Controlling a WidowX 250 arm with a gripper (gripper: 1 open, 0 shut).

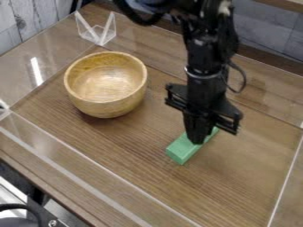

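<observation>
The black gripper [203,124] points down over the table right of centre, low over a green rectangular block [185,151] that lies flat beneath it, partly hidden at its far end by the fingers. Whether anything is between the fingertips is hard to make out; the fingers look close together.
A tan wooden bowl [104,78] sits left of the arm. A small clear plastic stand [95,31] stands at the back left. The wooden table [83,168] is clear at the front and right. A dark cable shows at the bottom left corner.
</observation>
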